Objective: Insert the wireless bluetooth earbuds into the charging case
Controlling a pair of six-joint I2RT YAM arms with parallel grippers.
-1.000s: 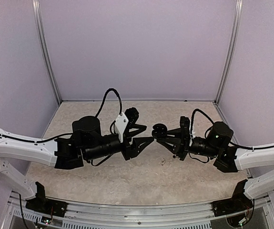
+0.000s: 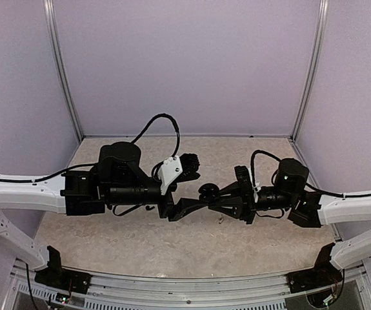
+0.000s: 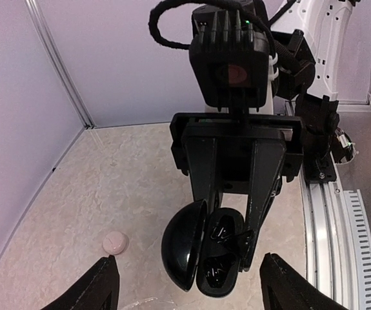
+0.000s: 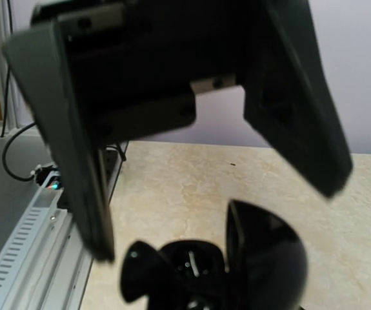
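The black charging case stands open, its rounded lid tipped to one side and its hollows facing my left gripper. My right gripper is shut on it. A small dark piece, which looks like an earbud, juts from the case's edge beside a right gripper finger; how far it is seated cannot be told. In the right wrist view the same piece shows left of the case. My left gripper faces the case, its fingers apart and nothing visible between them.
A pale pink disc lies on the tabletop, with a clear object near the lower edge. Cables loop above both wrists. In the top view, the table in front of the arms is largely clear.
My left gripper is now a little lower in the top view than about a second ago. The right gripper and case have shifted slightly left and toward the front.
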